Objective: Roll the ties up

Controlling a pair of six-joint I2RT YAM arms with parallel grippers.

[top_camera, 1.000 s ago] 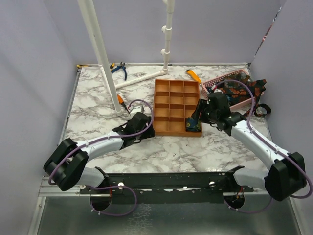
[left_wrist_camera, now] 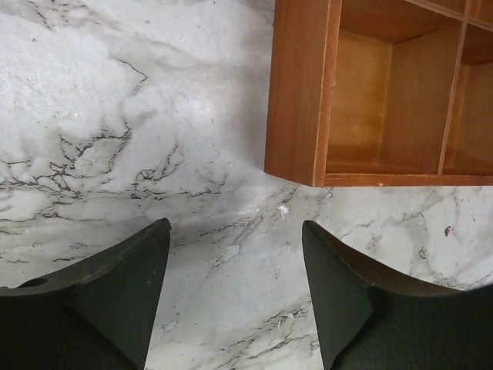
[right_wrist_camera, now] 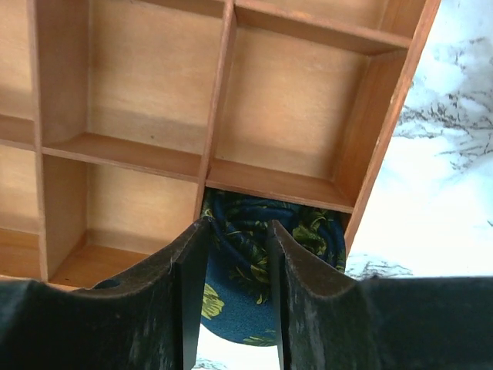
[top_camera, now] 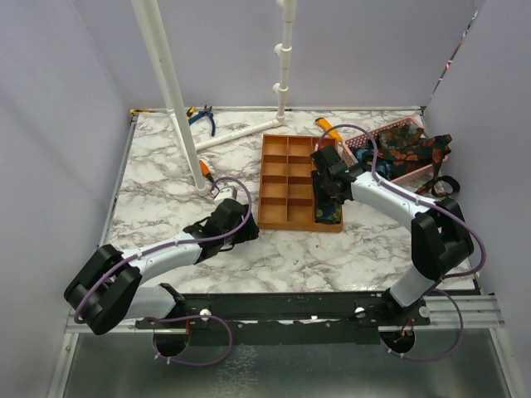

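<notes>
A dark blue-green patterned tie (top_camera: 328,213) lies bunched in the front right compartment of the wooden organizer (top_camera: 286,223). My right gripper is over that compartment, shut on the tie, its cloth (right_wrist_camera: 239,312) filling the narrow space between the fingers and covering part of the organizer's front wall in the right wrist view. Beside the organizer's front left corner, my left gripper holds nothing; only bare marble shows between its spread fingers. The other organizer compartments in view look empty.
A pink basket (top_camera: 365,137) at the back right holds more patterned cloth (top_camera: 402,157), some hanging over its edge. A dark rolled band (top_camera: 445,186) lies beside it. White pipes (top_camera: 241,133) and blue-handled pliers (top_camera: 202,116) stand at the back left. Marble in front is clear.
The right arm has swung inward from the right and its gripper now covers the compartment with the tie. My left gripper has barely shifted.
</notes>
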